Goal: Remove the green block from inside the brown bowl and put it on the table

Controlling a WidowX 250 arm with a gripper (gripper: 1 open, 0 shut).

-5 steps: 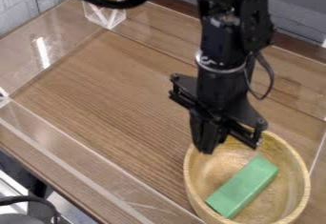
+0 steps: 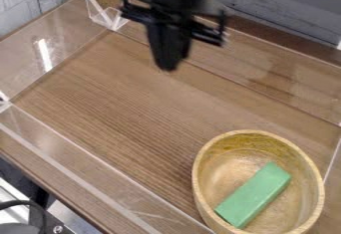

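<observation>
The green block lies inside the bowl, tilted diagonally on its bottom. Pale tan in this view, the bowl stands at the lower right, its rim unobstructed. High up in the picture, well away from the bowl, is my dark gripper, blurred by motion. Its fingers cannot be made out clearly, and no block shows at them.
Bare wooden table spreads left of the bowl and between it and the arm. A clear plastic wall runs along the left. Dark cables lie at the lower left corner.
My arm has swung up and away from the bowl, toward the top of the picture. The green block and the bowl have stayed where they were.
</observation>
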